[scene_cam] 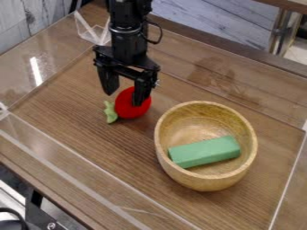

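Observation:
A red round object with a green leafy top [133, 106] lies on the wooden table in the middle of the view. My black gripper [125, 83] is over it, its fingers spread to either side above the red object, apparently open. A light wooden bowl [227, 127] at the right holds a green block [204, 153].
The table [72, 153] is clear at the left and front. The back right is also bare. A black cable or part [10, 218] shows at the lower left corner, and a ledge runs along the top right.

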